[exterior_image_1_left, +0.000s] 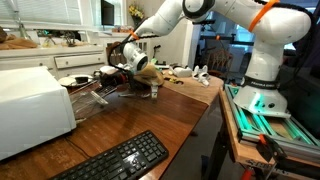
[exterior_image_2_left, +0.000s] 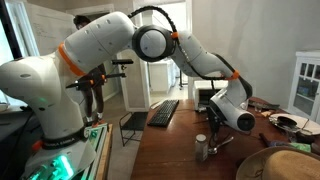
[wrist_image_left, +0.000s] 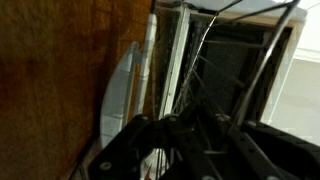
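Observation:
A wire rack (wrist_image_left: 245, 80) fills the right side of the wrist view, its thin metal rods running down to my gripper. The dark fingers look shut around part of the rack's wire, though shadow hides the exact contact. Left of the rack, a pale flat blade-like piece (wrist_image_left: 118, 95) and a slim whitish rod (wrist_image_left: 146, 60) lie over the brown table. In exterior view 1, the rack (exterior_image_1_left: 96, 97) shows as pale wires beside the white box, with my gripper (exterior_image_1_left: 116, 80) low over the dark clutter there.
A white box (exterior_image_1_left: 35, 108) stands at the left, and a black keyboard (exterior_image_1_left: 118, 157) lies in front. A small jar (exterior_image_2_left: 201, 148) stands near the arm. A round brown lid or basket (exterior_image_2_left: 285, 163) occupies one corner. The table's front is largely clear.

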